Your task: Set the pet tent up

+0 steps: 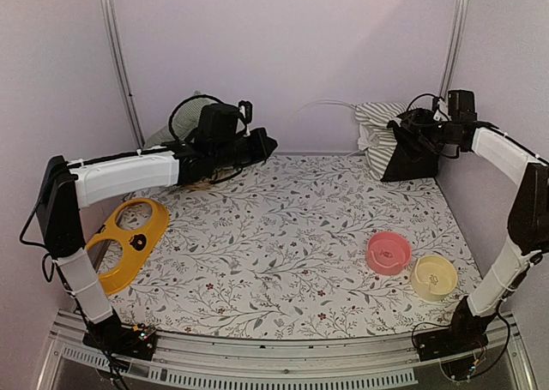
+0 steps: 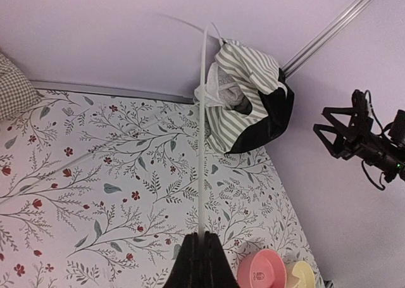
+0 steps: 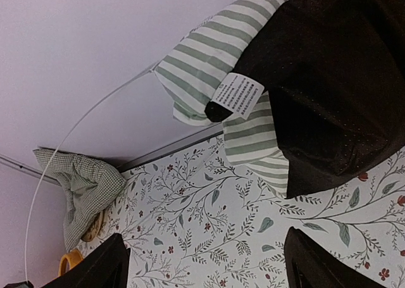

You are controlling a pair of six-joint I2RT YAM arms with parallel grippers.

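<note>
The pet tent's fabric, grey-and-white striped cloth (image 1: pixel 377 116) with a black panel (image 3: pixel 329 98), lies bunched at the back right against the wall. A white label (image 3: pixel 238 95) shows on it. From the cloth a thin white pole (image 2: pixel 202 123) runs to my left gripper, which is shut on its near end, left of the fabric and apart from it. My right gripper stands open, its fingers (image 3: pixel 104 262) spread wide with nothing between them. In the top view it overlaps the black part; in the right wrist view it is clear of the cloth.
A yellow bowl stand (image 1: pixel 129 244) lies on the left, with a checked cushion (image 1: pixel 184 116) behind the left arm. Pink (image 1: pixel 388 253) and cream (image 1: pixel 434 277) bowls stand at the front right. The middle of the flowered floor (image 1: pixel 257 244) is clear.
</note>
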